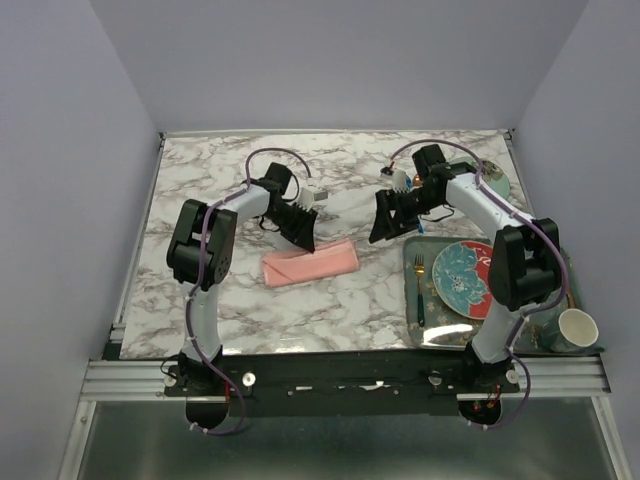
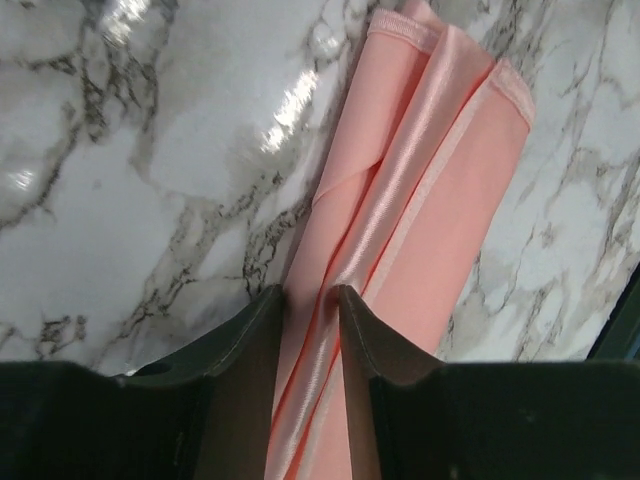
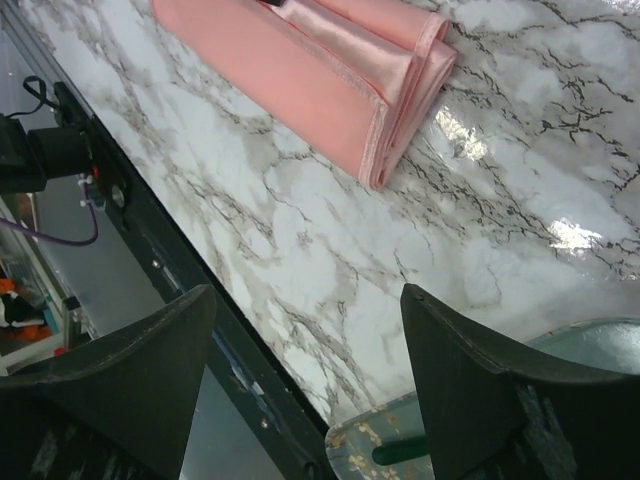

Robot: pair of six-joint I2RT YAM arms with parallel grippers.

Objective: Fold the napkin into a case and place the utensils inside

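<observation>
The pink napkin lies folded into a long strip on the marble table, with creased layers along its length. My left gripper is down over the napkin's back edge, its fingertips at the satin fold, part open. My right gripper hangs above bare table to the right of the napkin, its fingers apart and empty. A fork with a dark handle lies on the tray.
The tray at the right holds a blue plate and a cup. A green plate sits at the back right. The table's left part is clear.
</observation>
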